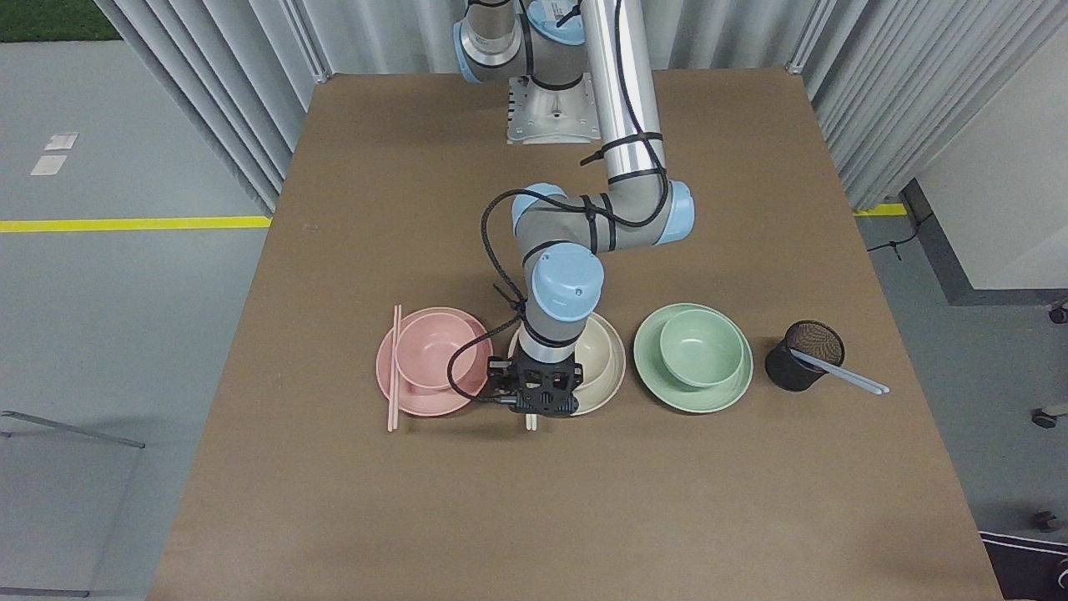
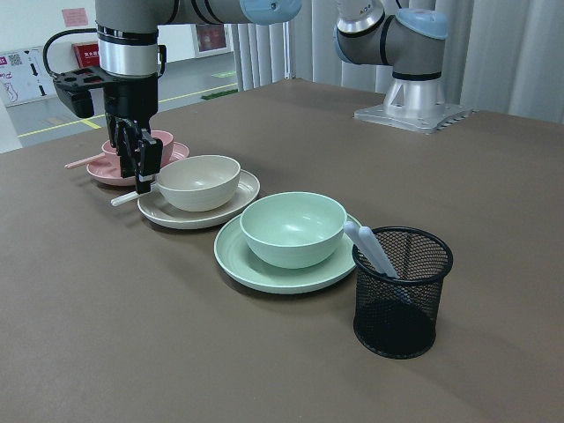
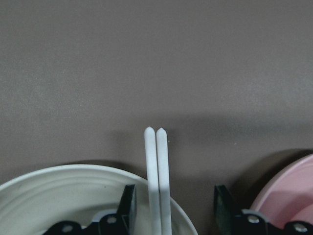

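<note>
My gripper is open, low over the white chopsticks [image 3: 163,181], which lie between its two fingers across the edge of the cream plate [image 2: 161,215]. The cream bowl [image 2: 198,187] on that plate is partly hidden by the gripper in the front view. The pink bowl [image 1: 431,345] sits on a pink plate with pink chopsticks [image 1: 393,381] along its left side. A green bowl [image 1: 701,346] on a green plate [image 1: 691,399] stands to the right of the cream set.
A black mesh pen cup [image 2: 397,322] holding light chopsticks [image 1: 856,379] stands at the right. The front of the brown table [image 1: 561,511] is clear; the arm's base is at the back.
</note>
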